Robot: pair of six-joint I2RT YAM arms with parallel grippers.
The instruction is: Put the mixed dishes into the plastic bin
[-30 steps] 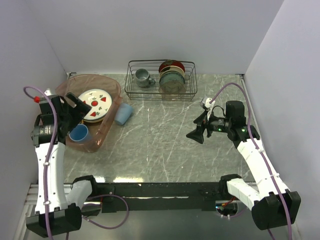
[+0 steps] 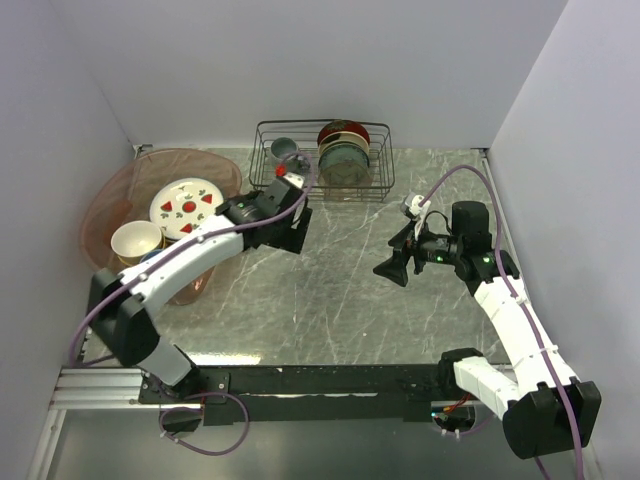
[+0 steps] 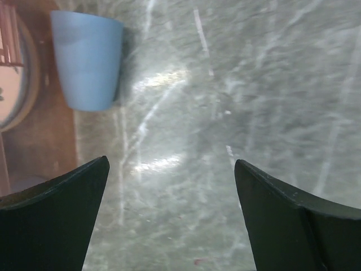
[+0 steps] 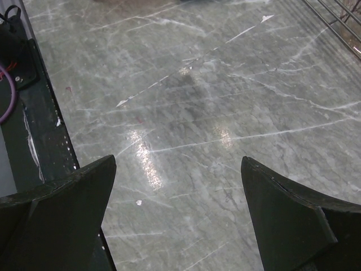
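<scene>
The translucent brown plastic bin (image 2: 110, 195) stands at the left of the counter. In it lie a white plate with red shapes (image 2: 187, 205), a cream bowl (image 2: 137, 240) and, mostly covered by my left arm, something blue. A blue cup (image 3: 90, 59) rests on its side beside the bin's edge in the left wrist view; the arm hides it in the top view. My left gripper (image 2: 299, 228) is open over bare counter in front of the rack, with nothing between its fingers. At the right, my right gripper (image 2: 397, 262) hangs open and empty.
A dark wire rack (image 2: 262, 178) at the back holds a grey mug (image 2: 284, 148) and several upright plates (image 2: 344, 160). The marble counter (image 2: 335, 290) is clear in the middle. Walls close in both sides.
My left arm has swung right from over the bin, across the blue cup beside it, to the counter in front of the rack. My right arm has stayed still.
</scene>
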